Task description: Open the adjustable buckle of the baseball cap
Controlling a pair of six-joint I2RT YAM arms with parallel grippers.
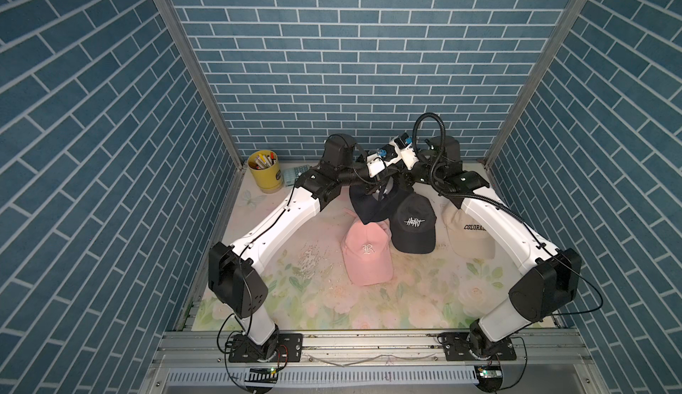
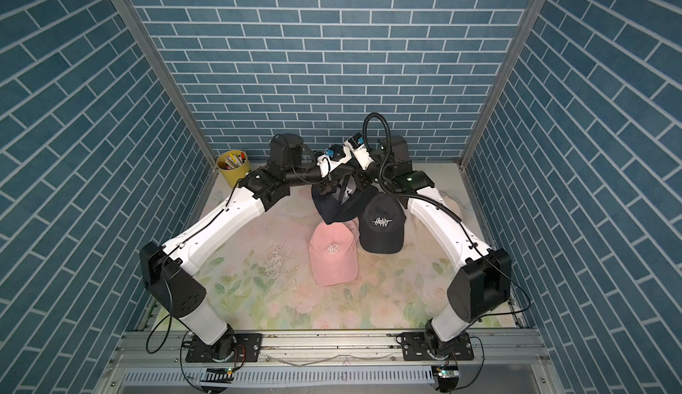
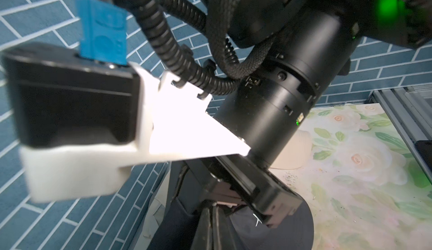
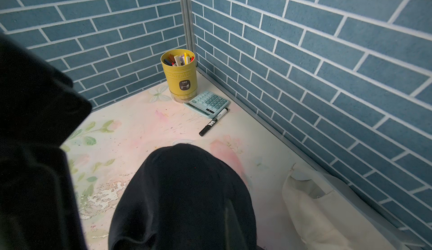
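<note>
A dark navy cap (image 1: 368, 208) lies at the back middle of the table, its opening facing up and back. Both wrists crowd over it. My left gripper is shut, its thin fingers pressed together with nothing seen between them, pointing down at dark cap fabric. Close by, my right gripper (image 1: 407, 179) comes in from the right at the cap's back edge. It is shut, but its tips are hidden, so I cannot see any strap at them. In the right wrist view, the dark crown (image 4: 184, 196) fills the lower middle. No buckle is clearly visible.
In front lie a pink cap (image 1: 367, 252) and a charcoal cap (image 1: 414, 225) with white lettering; a cream cap (image 1: 470, 230) lies right. A yellow pen cup (image 4: 181, 76), a calculator (image 4: 208, 104) and a marker (image 4: 213, 122) occupy the back left. The front table is otherwise clear.
</note>
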